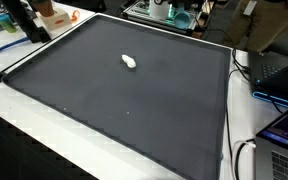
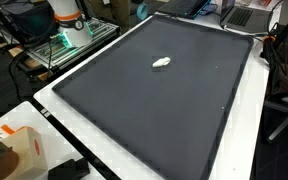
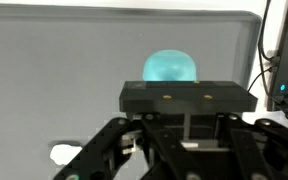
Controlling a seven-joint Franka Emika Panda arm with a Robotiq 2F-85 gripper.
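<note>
My gripper is a dark shape across the middle of the wrist view, its fingers closed. Just past it shows a rounded turquoise cup (image 3: pixel 168 66), partly covered by the fingers; its far side is all that shows. From exterior view 1 the same cup (image 1: pixel 182 20) appears at the top edge, beside the white arm (image 1: pixel 159 11). In exterior view 2 a bit of the cup (image 2: pixel 141 12) shows above the far edge of the table. A small white object (image 2: pixel 161 62) lies on the grey surface, apart from the gripper.
The grey tabletop (image 2: pixel 144 110) is mostly bare, with a white border. Laptops (image 1: pixel 271 85) and cables stand along the right side in exterior view 1. Bottles and boxes (image 1: pixel 50 17) are at the far left corner. A person (image 1: pixel 269 22) is near the far right.
</note>
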